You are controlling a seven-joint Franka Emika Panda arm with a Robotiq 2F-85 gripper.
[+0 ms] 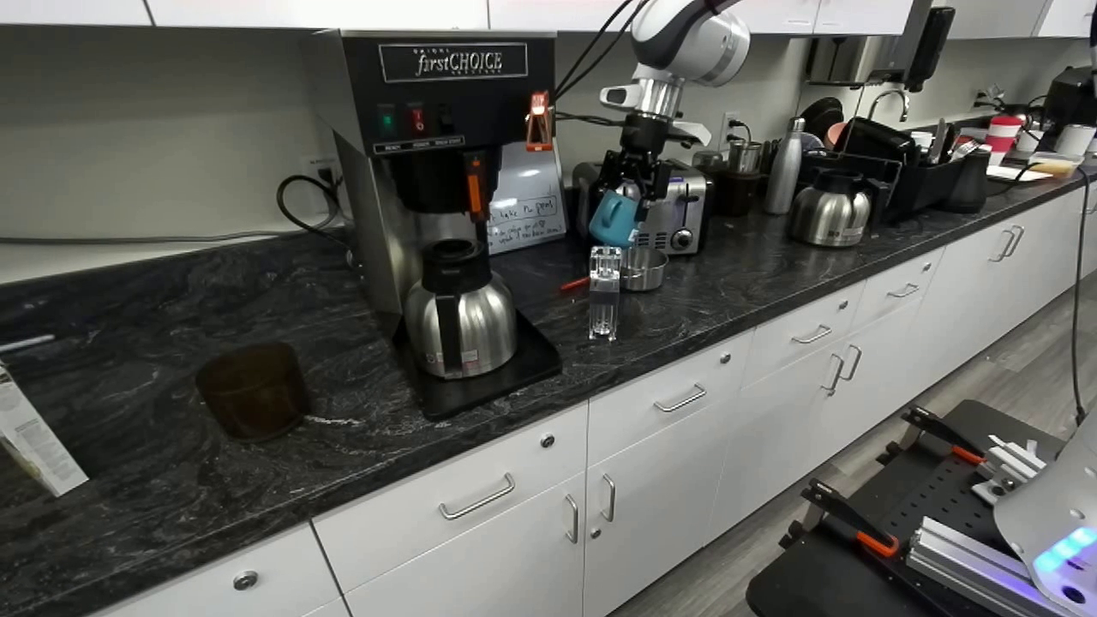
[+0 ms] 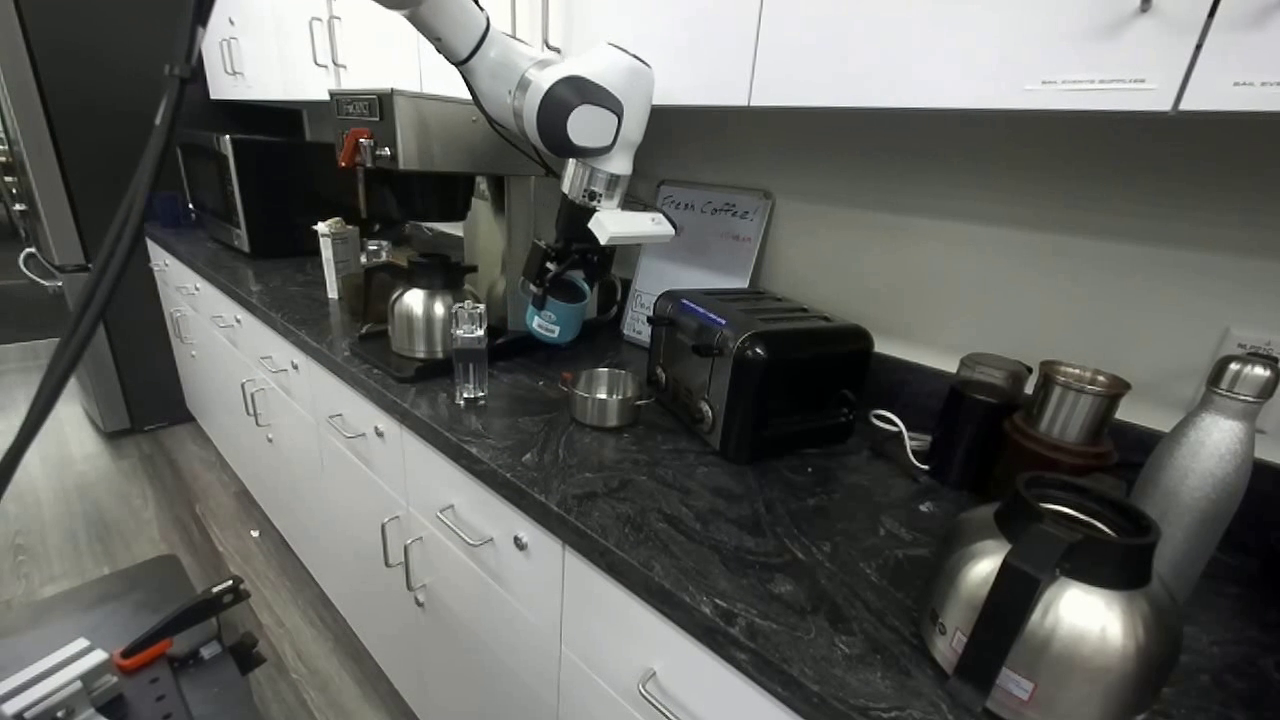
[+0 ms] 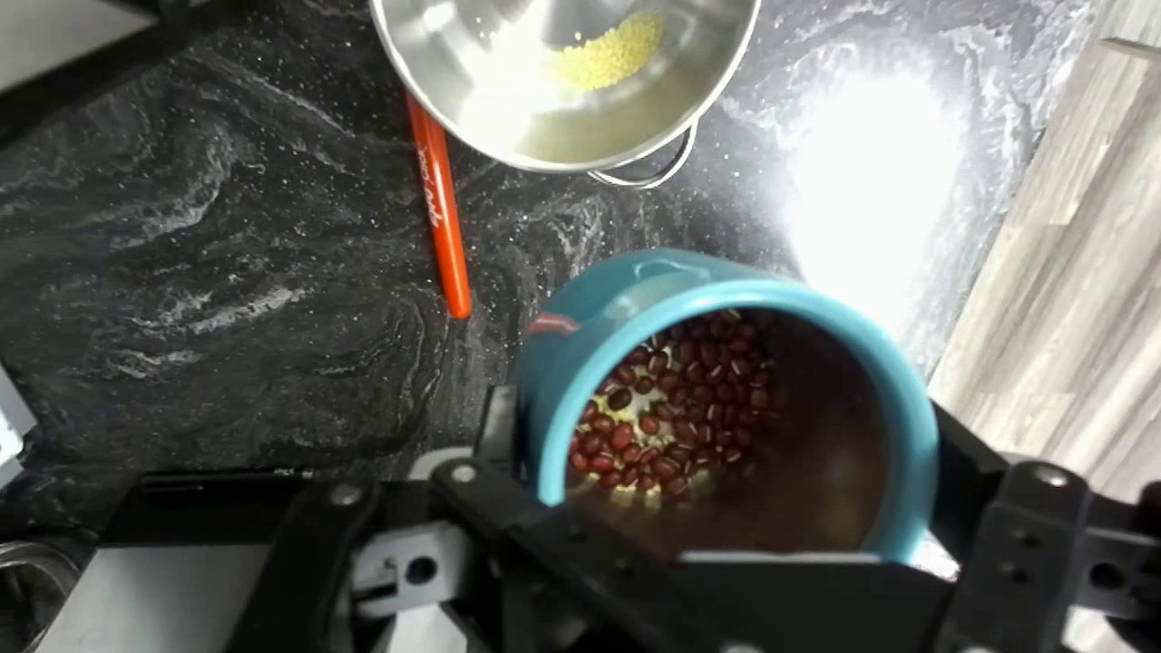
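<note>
A teal mug [image 1: 614, 219] hangs above the counter with my gripper [image 1: 635, 194] shut on it. It leans slightly in exterior view 1, and its base clears the counter in exterior view 2. In the wrist view, the fingers [image 3: 497, 430] stand on opposite sides of the mug [image 3: 653, 272]. Dark red beans [image 3: 697, 403] lie inside it, with a few yellow grains among them. Close by on the counter is a steel pot [image 2: 606, 398], and a small patch of yellow grains [image 3: 615, 53] shows on its bottom.
A red marker [image 3: 438, 212] lies beside the pot. A clear acrylic dispenser [image 2: 469, 354] stands near the counter's front edge, close to the coffee maker [image 1: 350, 103] and its steel carafe [image 1: 483, 319]. The toaster [image 2: 768, 372] and a whiteboard [image 2: 708, 240] stand at the back.
</note>
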